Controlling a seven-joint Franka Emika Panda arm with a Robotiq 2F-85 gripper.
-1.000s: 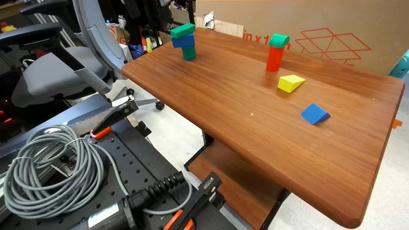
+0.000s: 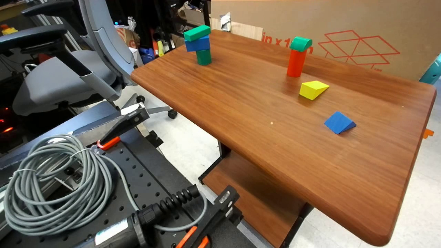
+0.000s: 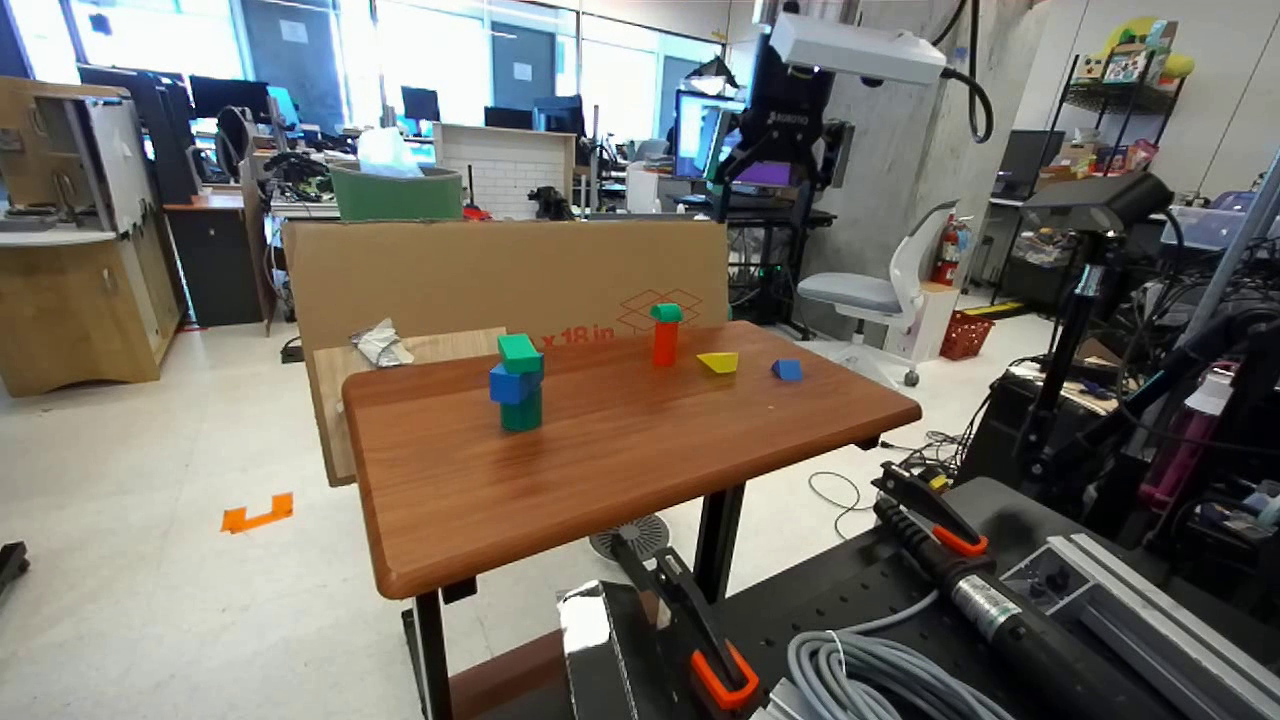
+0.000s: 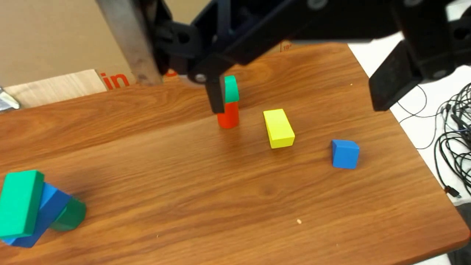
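From the top of the wrist view my gripper reaches in, its black fingers wide apart and empty. The left finger partly covers a red cylinder topped by a green rounded block. Below the gap lie a yellow wedge and, farther right, a blue triangular block. Exterior view 2 shows the open gripper high above and apart from the blocks. At the table's other end stands a stack: dark green block, blue block, tilted green block on top.
The wooden table has a wide bare area between the stack and the other blocks. Cardboard stands upright along its back edge. Near the front, a black bench carries coiled grey cable and clamps.
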